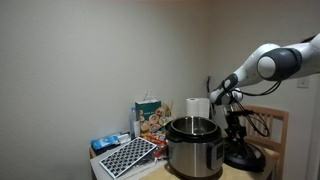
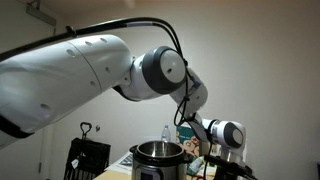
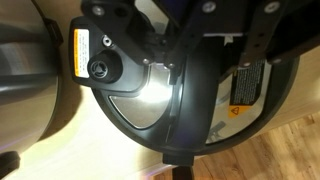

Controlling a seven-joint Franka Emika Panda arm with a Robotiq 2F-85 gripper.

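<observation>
A steel multicooker with a black rim stands on the table, its top open. To its right lies its round black lid, flat on the table. In the wrist view the lid fills the middle, with a raised dark handle running across it. My gripper is low over the lid, its dark fingers around the upper part of this handle. Dark parts overlap there, so whether the fingers press on the handle is hard to see. In the second exterior view the pot partly blocks the table.
A white perforated rack, a patterned bag and a paper roll stand left of and behind the pot. A wooden chair is behind the lid. The table edge runs close to the lid.
</observation>
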